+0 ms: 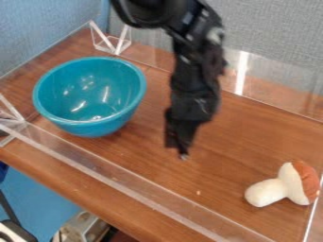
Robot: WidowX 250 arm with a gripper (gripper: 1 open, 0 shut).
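A teal bowl (89, 95) stands on the left of the wooden table (177, 198). Just right of it, my dark gripper (183, 149) points down close to the tabletop, apart from the bowl, its fingers small and dark; nothing shows between them and it looks shut. A toy mushroom (282, 185) with a pale stem and orange cap lies at the lower right.
Clear plastic walls border the table, with white brackets (111, 40) at the back left. The middle and front of the wood are otherwise free. Below the left front edge are a blue surface and some hardware.
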